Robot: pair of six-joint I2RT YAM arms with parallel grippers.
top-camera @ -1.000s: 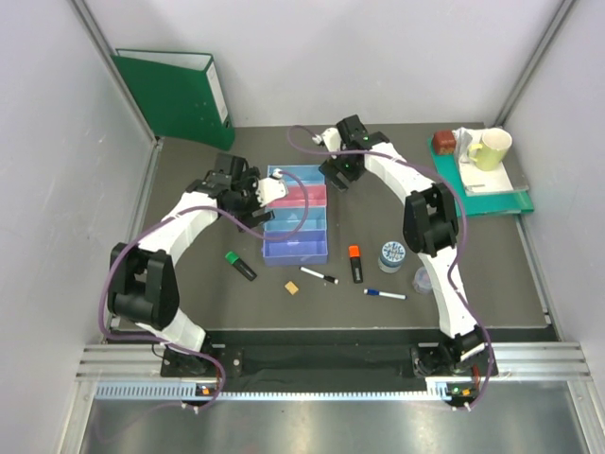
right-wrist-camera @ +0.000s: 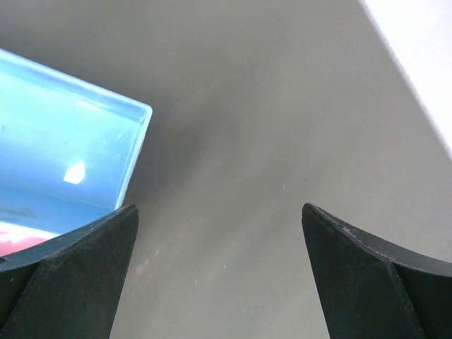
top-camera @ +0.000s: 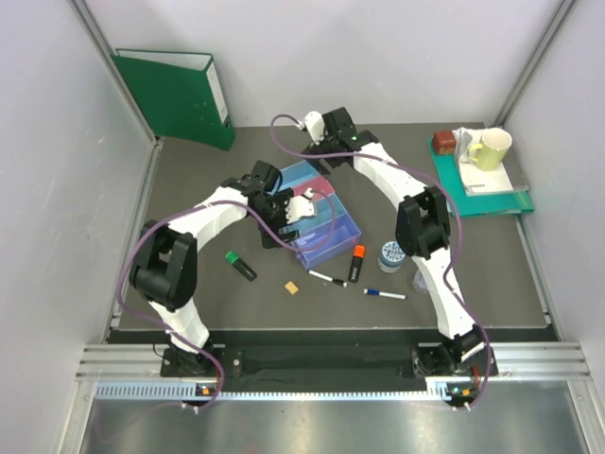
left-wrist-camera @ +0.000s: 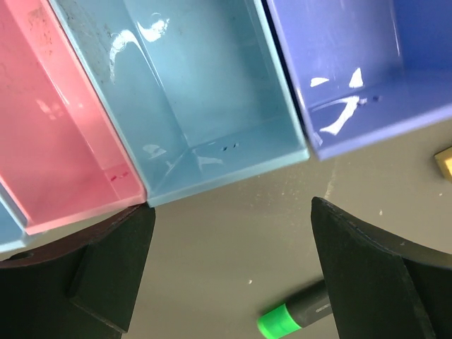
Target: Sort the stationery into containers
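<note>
A row of open bins lies slanted in the middle of the table: light blue (top-camera: 299, 173), pink (top-camera: 319, 188), teal (left-wrist-camera: 205, 85) and purple (top-camera: 333, 244). My left gripper (top-camera: 284, 218) stands open at the row's left side, its fingertips near the pink and teal rims. At the far end, beside the light blue bin, my right gripper is open with only bare table between its fingers. The visible stationery is a green-capped marker (top-camera: 241, 266), a black marker (top-camera: 327, 278), an orange-capped highlighter (top-camera: 356, 264), a blue pen (top-camera: 385, 294) and a small yellow block (top-camera: 291, 288).
Two round jars, one blue-patterned (top-camera: 391, 256) and one clear (top-camera: 422, 281), stand near the right arm. A green binder (top-camera: 180, 99) is back left; a mug (top-camera: 490, 149) sits on the green folder (top-camera: 473, 203) at right. The front left table has a green-capped marker and a small yellow block on it.
The bin row has turned from straight to slanted, its near end shifting right. My left gripper moved right against its side. My right gripper shifted left. The black marker and orange-capped highlighter moved slightly.
</note>
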